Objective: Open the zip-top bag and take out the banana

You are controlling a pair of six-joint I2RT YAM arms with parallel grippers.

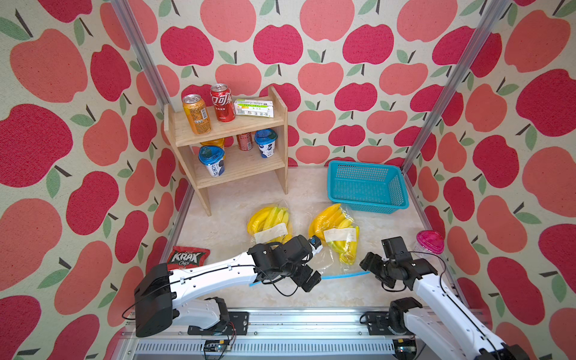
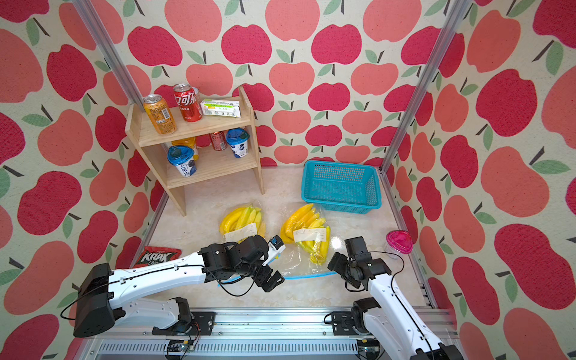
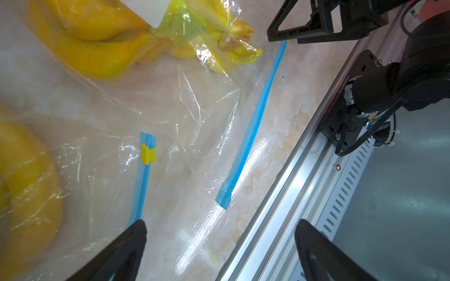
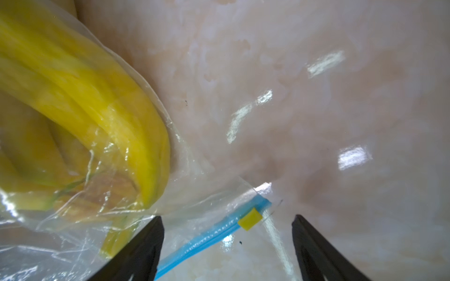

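Two clear zip top bags of bananas lie on the table, the left bag (image 1: pixel 267 223) and the right bag (image 1: pixel 336 231), with blue zip strips along their near edges. My left gripper (image 1: pixel 306 270) hangs open above the near edge between the bags; in the left wrist view both strips show beneath it. My right gripper (image 2: pixel 342 270) is at the right bag's near right corner, open with nothing held; in the right wrist view the blue strip with a yellow slider (image 4: pixel 249 219) lies between and ahead of its fingers.
A teal basket (image 1: pixel 366 207) stands at the back right, a wooden shelf (image 1: pixel 228 165) with cans and cups at the back left. A red chip bag (image 1: pixel 187 256) lies at the left, a pink-lidded container (image 1: pixel 429 240) at the right. The front metal rail (image 3: pixel 293 182) borders the table.
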